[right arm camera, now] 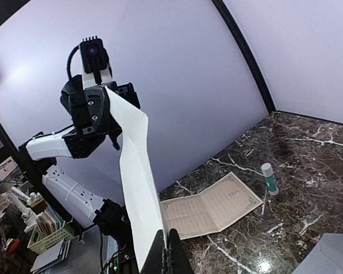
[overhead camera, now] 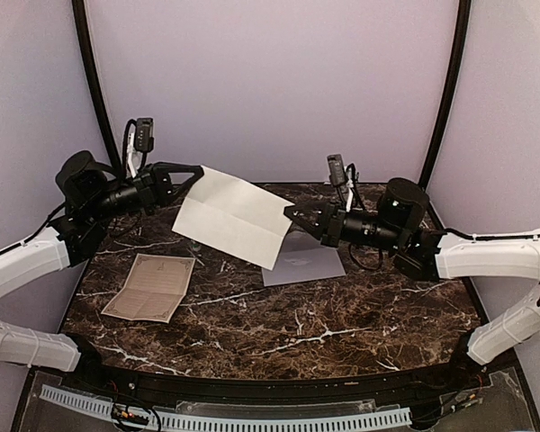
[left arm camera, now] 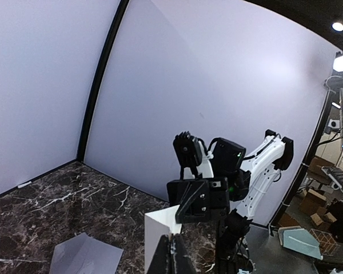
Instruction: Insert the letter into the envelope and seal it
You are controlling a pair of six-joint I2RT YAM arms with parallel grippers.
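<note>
A plain cream-white sheet [overhead camera: 234, 216] with a crease across it hangs raised above the table. My left gripper [overhead camera: 200, 169] is shut on its upper left corner. At the sheet's upper right edge my right gripper [overhead camera: 288, 212] is shut on the paper. The right wrist view shows the white sheet [right arm camera: 138, 182] nearly edge-on, bowed between the two arms. On the table at left lies a lined, decorated tan sheet [overhead camera: 150, 288], opened along its fold. A lavender-grey flat piece [overhead camera: 304, 265] lies behind the raised sheet, partly covered by it.
A glue stick [right arm camera: 269, 178] with a white cap stands between the tan sheet and the lavender piece. The front and right of the dark marble table [overhead camera: 369, 315] are clear.
</note>
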